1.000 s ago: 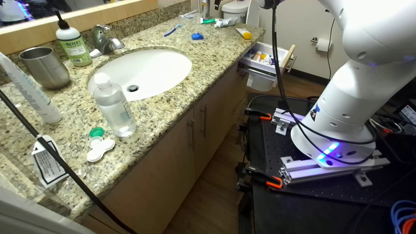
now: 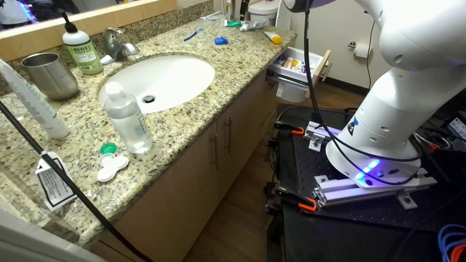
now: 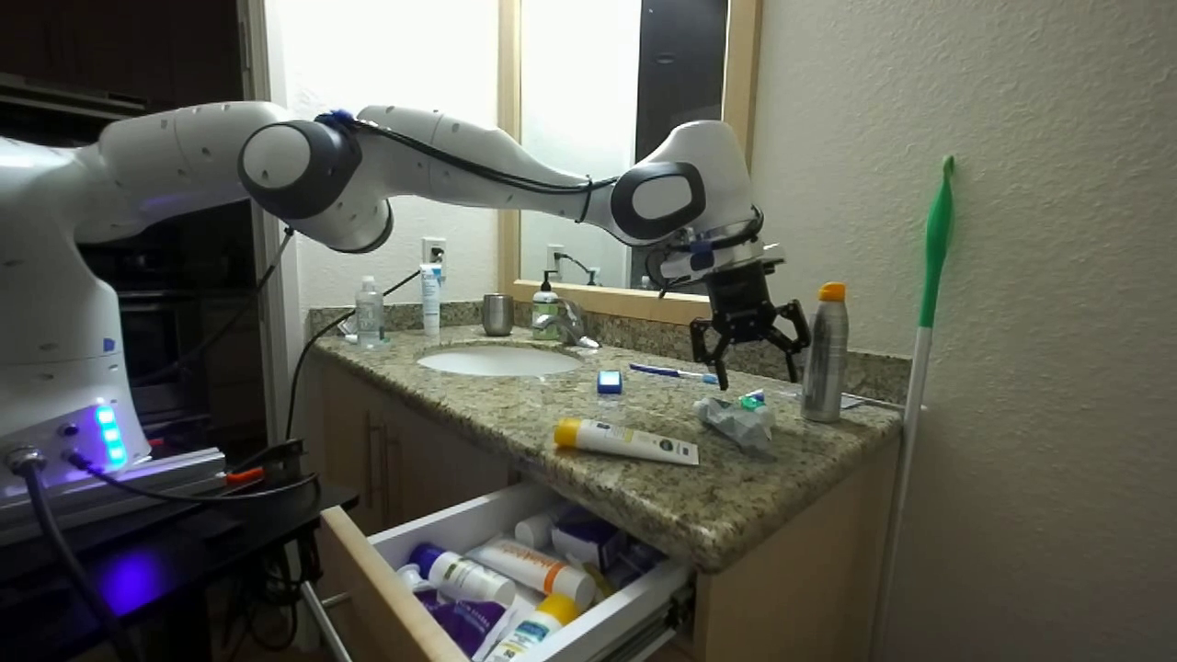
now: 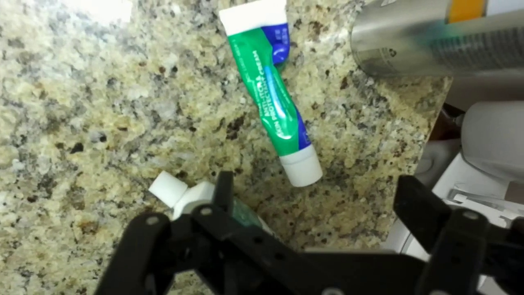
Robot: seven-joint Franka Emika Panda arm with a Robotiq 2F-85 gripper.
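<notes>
My gripper [image 3: 759,373] hangs over the far end of the counter, its fingers spread wide and nothing between them. In the wrist view a green and blue cream tube [image 4: 270,93] with white ends lies flat on the granite, just ahead of the open gripper. A second, white-capped tube [image 4: 194,197] lies closer in and is partly hidden behind the left finger. Exterior view 2 shows this crumpled pale tube [image 3: 737,423] below the gripper, with the green tube [image 3: 752,399] mostly hidden behind it.
A silver spray can [image 3: 823,359] stands close beside the gripper, near the counter's end. A yellow-capped tube [image 3: 634,441], blue box [image 3: 609,382] and toothbrush [image 3: 668,373] lie nearby. Below, the open drawer [image 3: 370,579] is full of bottles and tubes. The sink [image 2: 174,80] is empty.
In exterior view 1 the arm has shifted slightly, and the black gripper part by the spray can reaches lower than before. The counter objects look unmoved.
</notes>
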